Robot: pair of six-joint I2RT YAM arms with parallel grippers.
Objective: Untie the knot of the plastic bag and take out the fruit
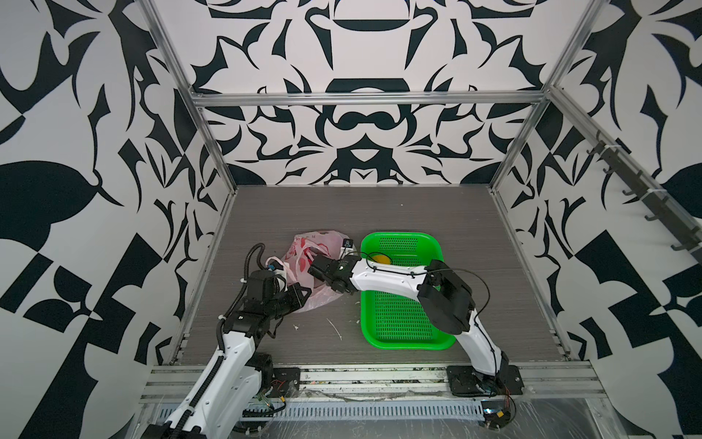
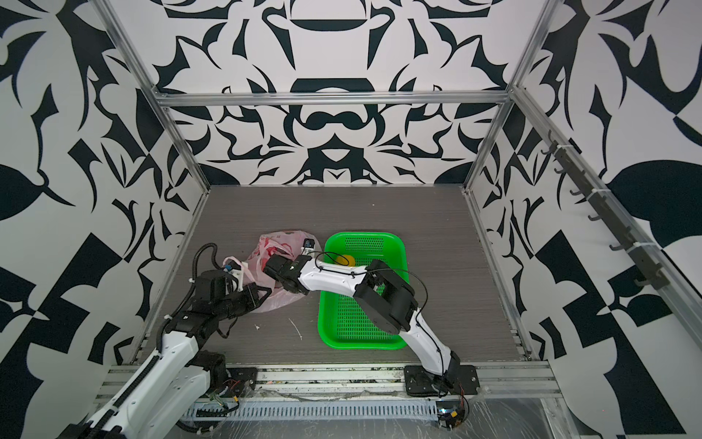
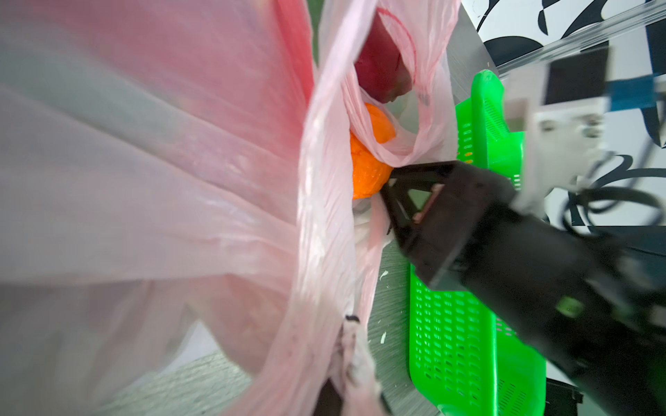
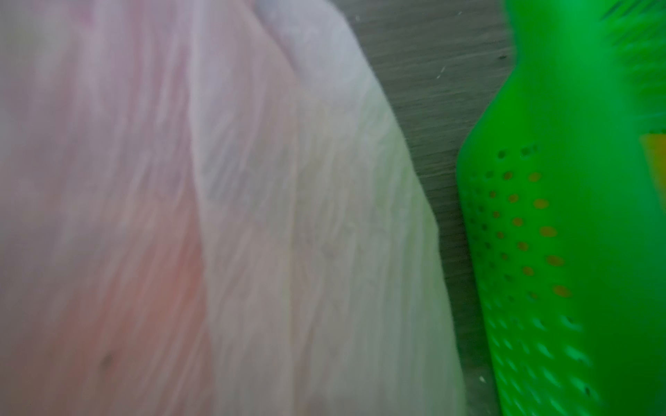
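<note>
The pink plastic bag [image 1: 321, 245] stands with its mouth gaping, left of the green basket [image 1: 407, 341]. Inside the opening, the left wrist view shows an orange [image 3: 367, 170] and a dark red fruit [image 3: 381, 62]. My left gripper is shut on gathered plastic at the bag's edge. At the mouth is my right gripper, its fingertips against or just beside the orange. How wide its fingers stand is unclear. Only blurred bag plastic [image 4: 312, 242] and the basket fill the right wrist view; no fingers show there.
A yellow-orange fruit [image 1: 381, 259] lies at the basket's back left, partly behind my right forearm, which reaches across the basket. White scraps [image 1: 334, 329] lie on the table in front. The table's back is clear.
</note>
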